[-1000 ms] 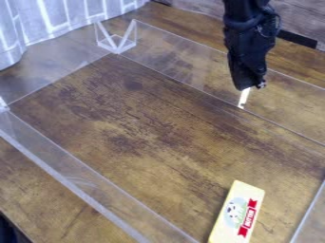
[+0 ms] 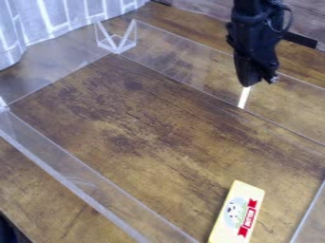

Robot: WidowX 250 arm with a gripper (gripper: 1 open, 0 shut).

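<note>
My black gripper [image 2: 263, 74] hangs at the upper right of the view, above the back part of a clear-walled area on the wooden table. It looks shut, with nothing visible between its fingers, though it is dark and small. A pale yellow box [image 2: 237, 212] with a red label lies at the front right of that area.
Clear plastic walls [image 2: 79, 174] border the wooden surface [image 2: 140, 133], with a clear bracket [image 2: 116, 43] at the back left corner. A white cloth [image 2: 32, 28] hangs at the top left. The middle of the surface is bare.
My gripper has shifted very slightly since a second ago. The box has not moved.
</note>
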